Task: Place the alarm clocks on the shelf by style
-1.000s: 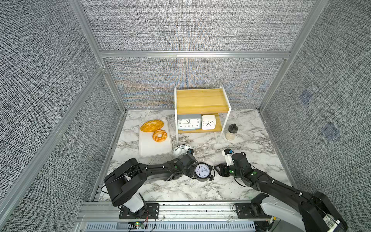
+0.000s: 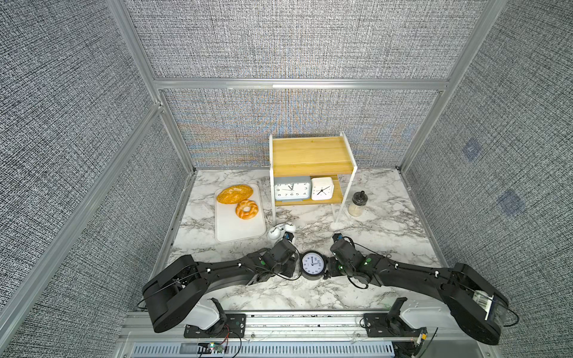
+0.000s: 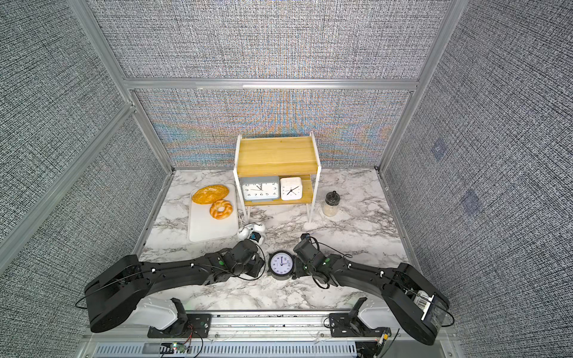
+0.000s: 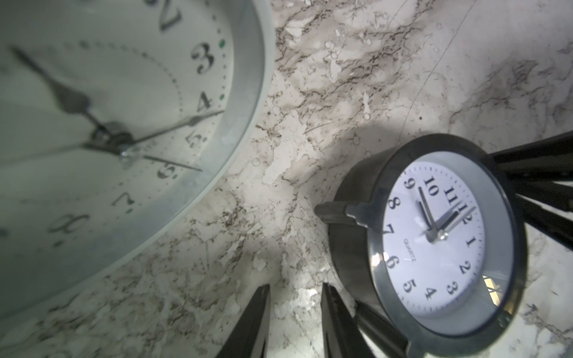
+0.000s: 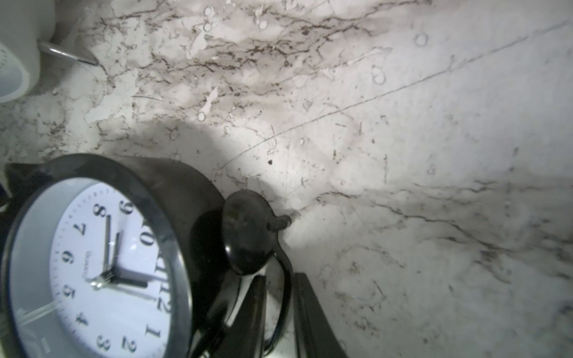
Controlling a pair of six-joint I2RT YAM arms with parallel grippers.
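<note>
A round black alarm clock (image 2: 312, 262) lies face up between my two arms. In the right wrist view its thin handle (image 5: 286, 301) passes between the parted fingers of my right gripper. My left gripper is on the clock's other side, its fingers slightly apart with marble showing between them; no held object shows there. A white alarm clock (image 4: 179, 226) fills the left of the left wrist view and lies partly behind the left arm from above. On the shelf's lower level (image 2: 304, 202), a blue-grey rectangular clock (image 2: 292, 188) and a white square clock (image 2: 321, 188) stand side by side.
The wooden shelf top (image 2: 310, 155) is bare. A white tray (image 2: 238, 231) with two breads stands at left, and a dark-lidded jar (image 2: 357, 204) is right of the shelf. Open tabletop lies toward the right and front.
My right gripper has moved left, up to the black clock's handle. The left arm has drawn slightly left, away from the clock. The black clock and shelf clocks look unmoved.
</note>
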